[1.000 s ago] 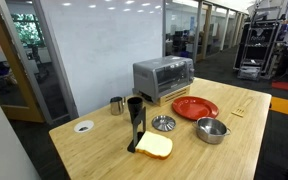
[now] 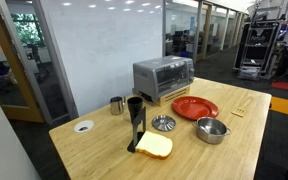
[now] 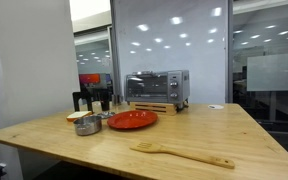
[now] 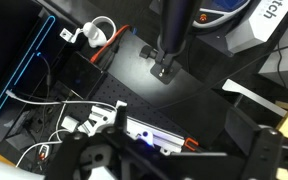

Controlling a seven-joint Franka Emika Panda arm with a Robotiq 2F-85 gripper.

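Off the table hangs my gripper, seen in the wrist view with its two dark fingers well apart and only floor and equipment showing between them. On the table in exterior view 1 lie a bread slice, a red plate and a small metal pot. A tall black object stands beside the bread. Behind them is a silver toaster oven on a wooden stand. A wooden slotted spatula rests near the front in exterior view 2.
A metal cup, a round silver lid and a white disc are also on the wooden table. Below the gripper are cables and a grey metal base. Bare tabletop shows at the right in exterior view 2.
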